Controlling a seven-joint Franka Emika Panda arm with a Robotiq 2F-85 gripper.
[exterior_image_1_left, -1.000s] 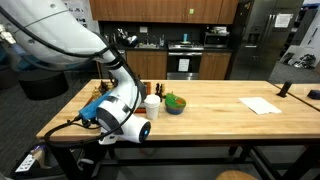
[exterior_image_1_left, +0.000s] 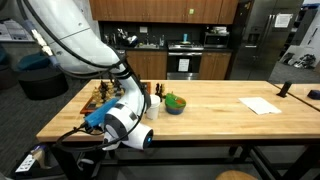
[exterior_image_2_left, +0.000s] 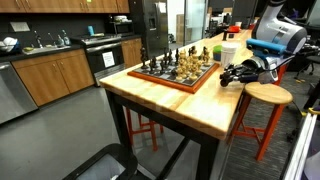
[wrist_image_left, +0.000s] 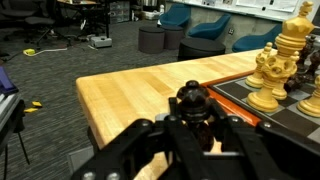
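A dark chess piece (wrist_image_left: 194, 98) with a rounded top stands upright between the fingers of my gripper in the wrist view; the gripper is shut on it. Its lower part is hidden by the fingers. In the second exterior view, my gripper (exterior_image_2_left: 232, 76) is low over the wooden table (exterior_image_2_left: 195, 108), beside the chessboard (exterior_image_2_left: 160, 79) and off its edge. Dark pieces (exterior_image_2_left: 146, 56) and light pieces (exterior_image_2_left: 190, 66) stand on the board. The arm hides much of the board in the first exterior view.
A white cup (exterior_image_1_left: 153, 106) and a bowl (exterior_image_1_left: 175, 104) of colourful items stand right of the board. Paper (exterior_image_1_left: 260, 105) lies farther right, with bare tabletop between. A stool (exterior_image_2_left: 268, 94) stands by the table's side.
The arm has lowered slightly toward the near edge of the table in the first exterior view. The cup and bowl have stayed put.
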